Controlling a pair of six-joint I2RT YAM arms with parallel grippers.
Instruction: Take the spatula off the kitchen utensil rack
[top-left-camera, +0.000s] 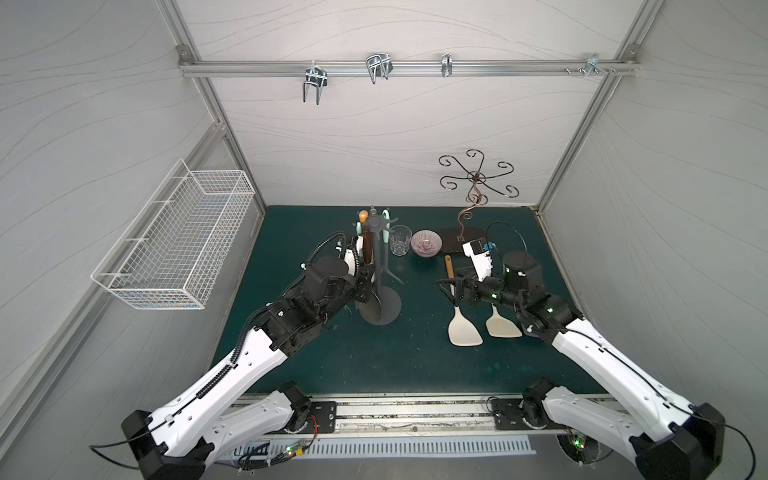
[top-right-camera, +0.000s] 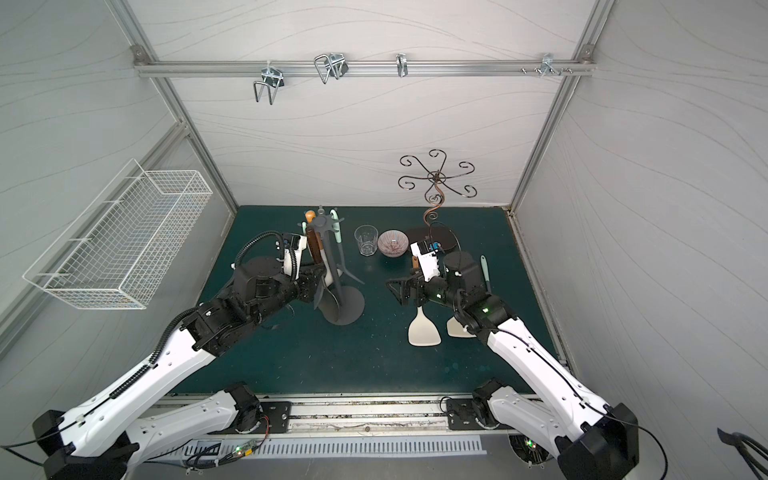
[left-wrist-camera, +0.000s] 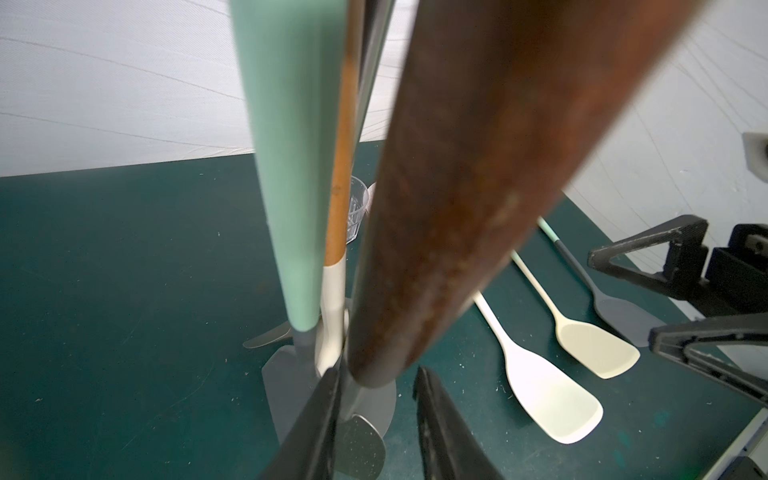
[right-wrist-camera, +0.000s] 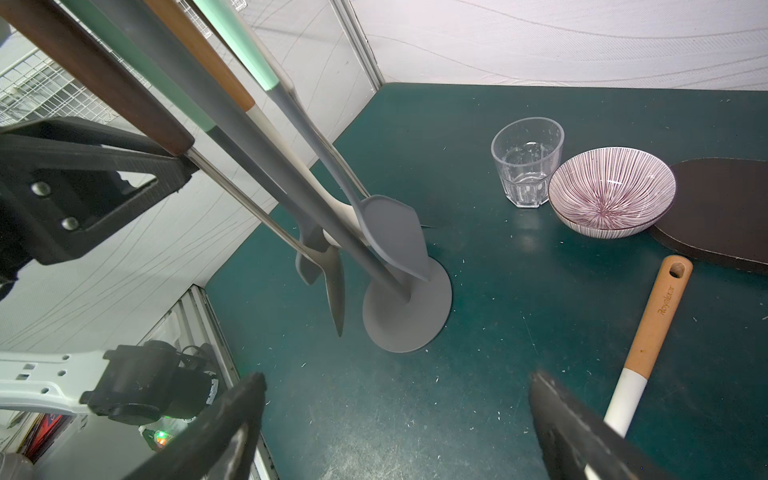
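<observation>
The grey utensil rack (top-left-camera: 380, 308) holds several utensils with mint, orange and wooden handles. The brown wooden handle (left-wrist-camera: 472, 144) looms large in the left wrist view. My left gripper is at its lower end, fingers apart around it or just in front; I cannot tell if they touch. My right gripper stands open and empty to the right of the rack, above the spatulas (top-left-camera: 464, 328) lying on the table.
A glass (right-wrist-camera: 526, 160) and patterned bowl (right-wrist-camera: 608, 188) stand behind, beside a brown base (right-wrist-camera: 720, 208) with a scrollwork stand (top-left-camera: 476, 180). A wire basket (top-left-camera: 184, 232) hangs on the left wall. The table's front left is clear.
</observation>
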